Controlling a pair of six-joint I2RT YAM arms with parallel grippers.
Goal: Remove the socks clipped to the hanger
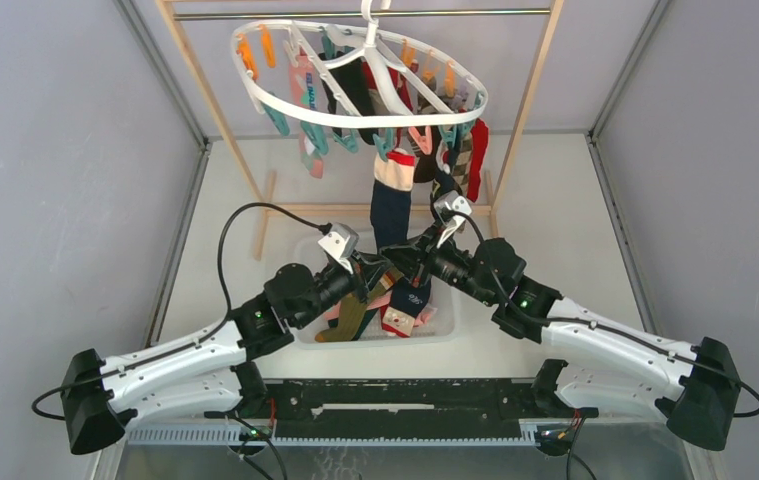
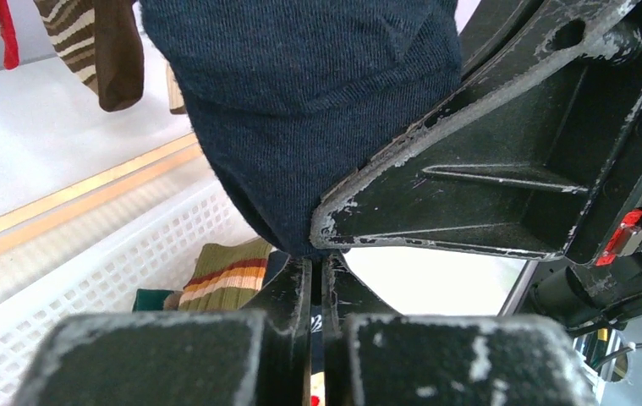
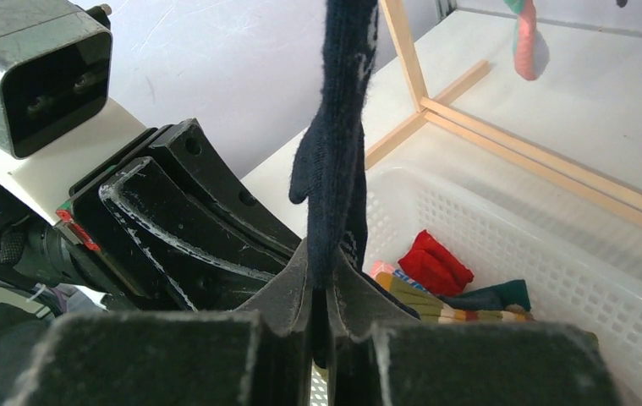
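A navy sock point(image 1: 391, 212) with a cream and red top hangs from the front of the white oval hanger point(image 1: 355, 120). At its lower end both grippers meet. My left gripper is shut on the toe, the navy cloth point(image 2: 300, 127) running down into its fingertips. My right gripper is shut on the same sock point(image 3: 338, 169), which rises from between its fingers in the right wrist view. Other socks still hang from clips: a pink one point(image 1: 311, 150), a red one point(image 1: 478, 160) and several dark or patterned ones.
Below the grippers stands a white perforated basket point(image 3: 537, 254) holding several socks, among them a red one point(image 3: 436, 264) and a striped olive one point(image 2: 224, 275). The wooden rack point(image 1: 525, 105) stands around the hanger. Table space is free on both sides.
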